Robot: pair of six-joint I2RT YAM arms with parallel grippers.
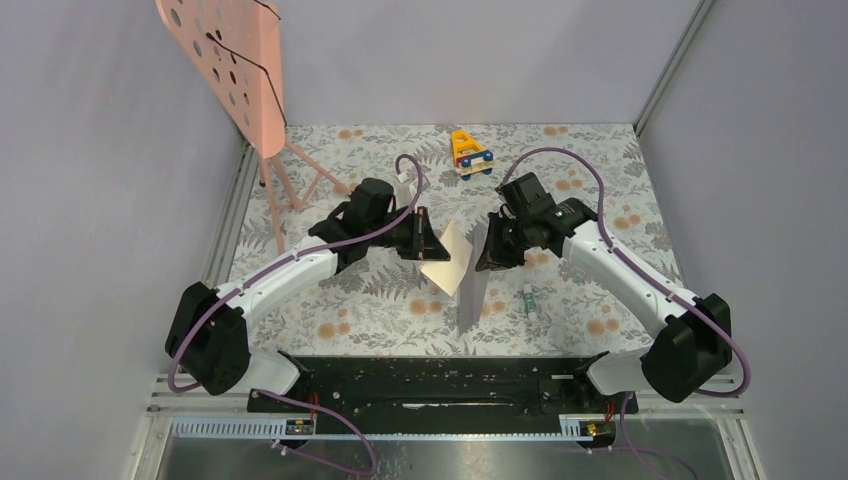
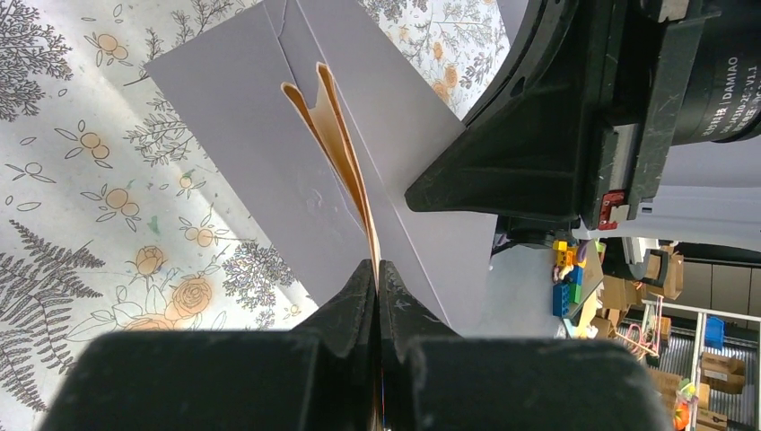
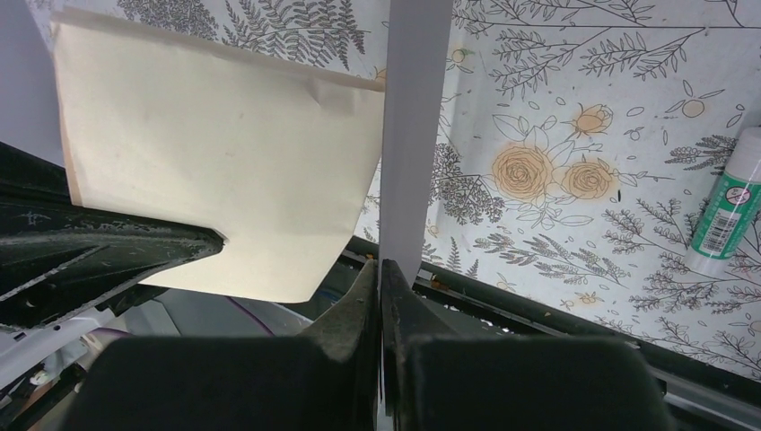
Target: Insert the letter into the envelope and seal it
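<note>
My left gripper (image 1: 443, 256) is shut on the folded cream letter (image 1: 455, 260), pinching it by one edge above the table. In the left wrist view the letter (image 2: 345, 157) shows edge-on with its layers slightly parted, in front of the grey envelope (image 2: 242, 117). My right gripper (image 1: 484, 266) is shut on the envelope (image 1: 471, 298), which hangs beside the letter on its right. The right wrist view has the envelope (image 3: 413, 135) nearly edge-on, with the broad face of the letter (image 3: 224, 153) close to its left. Whether the two touch, and where the envelope's mouth is, I cannot tell.
A green-and-white glue stick (image 3: 727, 206) lies on the floral-patterned table (image 1: 380, 320), right of the envelope. At the back stands a yellow and blue toy (image 1: 470, 155). A pink easel (image 1: 240, 80) takes up the back left corner.
</note>
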